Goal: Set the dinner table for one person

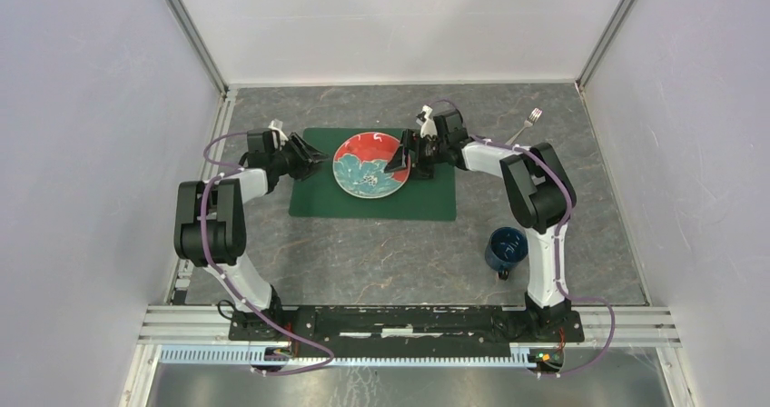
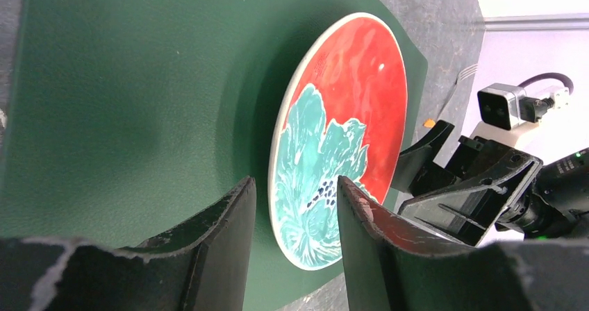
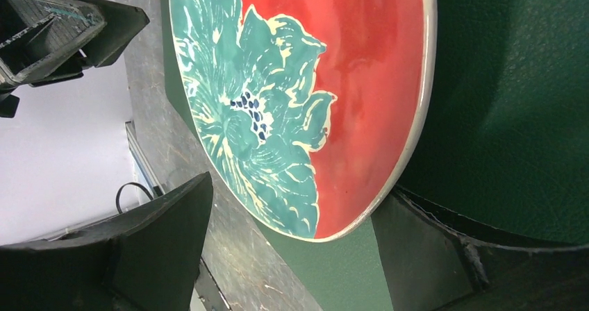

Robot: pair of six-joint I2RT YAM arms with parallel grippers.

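A red plate with a teal flower (image 1: pixel 368 166) rests on the green placemat (image 1: pixel 313 198), roughly at its middle. My left gripper (image 1: pixel 320 159) stands open just left of the plate, apart from its rim, and nothing is between its fingers. On the plate's other side, my open right gripper (image 1: pixel 399 160) straddles the right rim. In the right wrist view one finger (image 3: pixel 417 255) lies against the outside of the rim, while the other is over the plate's inner side. A fork (image 1: pixel 527 125) lies at the back right, and a dark blue mug (image 1: pixel 506 249) stands at the front right.
Grey stone-patterned tabletop (image 1: pixel 381 262) is otherwise bare in front of the placemat and along the back. White walls close in the left, right and back sides. The right forearm passes between the fork and the mug.
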